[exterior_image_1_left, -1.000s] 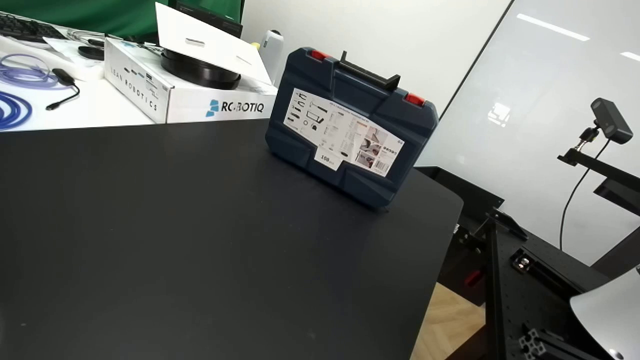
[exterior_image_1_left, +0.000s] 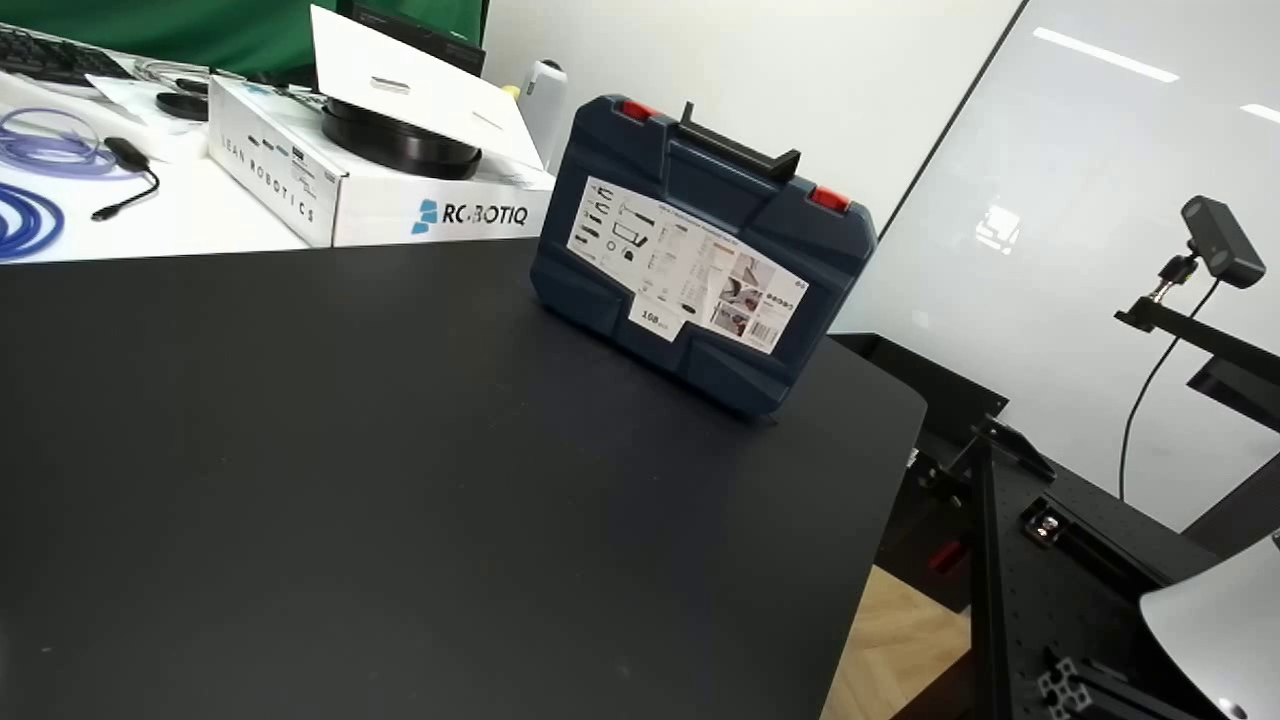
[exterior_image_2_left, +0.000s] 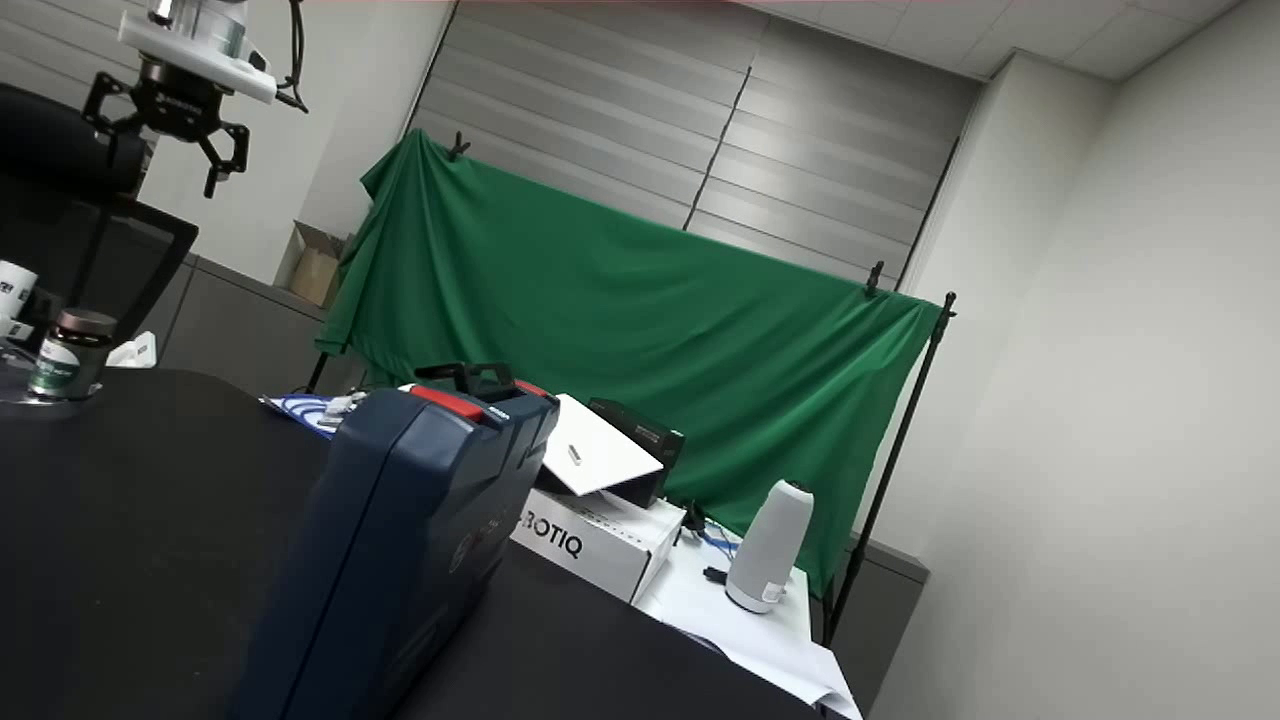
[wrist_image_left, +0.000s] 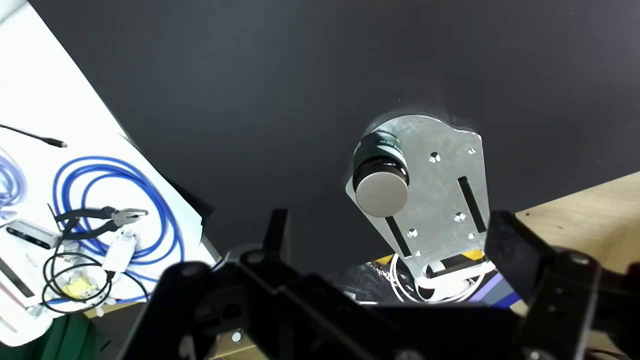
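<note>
In the wrist view, a dark jar with a brown-grey lid (wrist_image_left: 382, 193) stands on a metal plate (wrist_image_left: 435, 198) at the edge of the black table (wrist_image_left: 270, 108). My gripper is open, its two fingers wide apart, with the jar seen from above in the gap. Exterior view 2 shows the gripper (exterior_image_2_left: 166, 156) at the upper left, well above the jar (exterior_image_2_left: 72, 352), pointing down and touching nothing. Neither gripper nor jar appears in exterior view 1.
A blue tool case (exterior_image_1_left: 708, 258) stands upright on the table. Beyond the table's edge are a Robotiq box (exterior_image_1_left: 396, 204), blue cable coils (wrist_image_left: 120, 180) and pliers (wrist_image_left: 102, 221). The middle of the table is clear. Cables and a bag lie below the metal plate.
</note>
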